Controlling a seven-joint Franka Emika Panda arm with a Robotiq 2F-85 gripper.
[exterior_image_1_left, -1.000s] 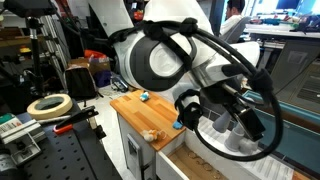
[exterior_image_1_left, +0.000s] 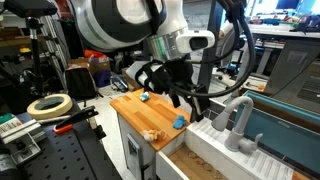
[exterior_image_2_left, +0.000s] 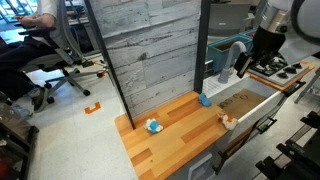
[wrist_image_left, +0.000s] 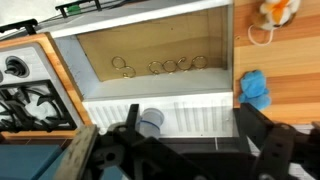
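My gripper hangs open over the worktop, its dark fingers (wrist_image_left: 105, 152) wide apart with nothing seen between them. A crumpled blue cloth (wrist_image_left: 255, 89) lies on wood, ahead of the right finger in the wrist view. Below the gripper in exterior view 1, the same cloth (exterior_image_1_left: 180, 122) sits by the white ledge. An open drawer (exterior_image_2_left: 262, 92) holds several small ring-shaped pieces (wrist_image_left: 168, 66) on its brown floor. A white and orange toy (exterior_image_2_left: 228, 121) rests on the wooden counter near the drawer.
A grey tap (exterior_image_1_left: 238, 120) rises beside the white slatted rack (wrist_image_left: 200, 115). The stove (wrist_image_left: 30, 100) stands beyond the drawer's other end. A small blue and white object (exterior_image_2_left: 153, 125) is farther along the counter, with bare wood (exterior_image_2_left: 175, 145) around it.
In exterior view 1 the arm's white body has moved up and left, and its cable loop has lifted away from the tap. The cloth, toy and drawer look unmoved.
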